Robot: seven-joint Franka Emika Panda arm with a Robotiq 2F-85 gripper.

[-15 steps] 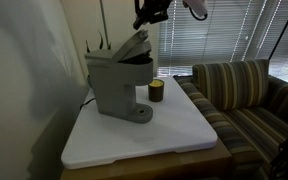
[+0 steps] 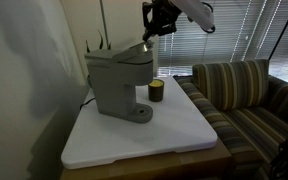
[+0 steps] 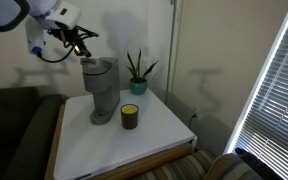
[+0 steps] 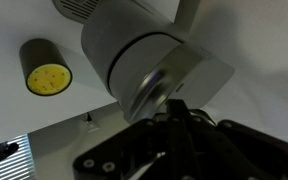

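Observation:
A grey coffee maker (image 2: 116, 85) stands on the white table. Its lid (image 2: 134, 52) lies low over the top of the machine; whether it is fully down I cannot tell. Just above the lid's front, my gripper (image 2: 147, 39) points downward, shut with nothing seen between its fingers. In the second exterior view the gripper (image 3: 86, 52) is at the top of the machine (image 3: 102, 92). Close up in the wrist view, the lid (image 4: 169, 80) sits right by the dark fingertips, and contact between them is hard to judge.
A dark mug (image 3: 130, 117) with a yellow inside stands beside the machine. Behind is a potted plant (image 3: 138, 75). The front of the table (image 2: 134, 143) is bare, and a striped couch (image 2: 234, 90) stands to its right.
The coffee maker's lid was tilted up a second ago and has swung down. My gripper has come lower along with it, at the machine's front.

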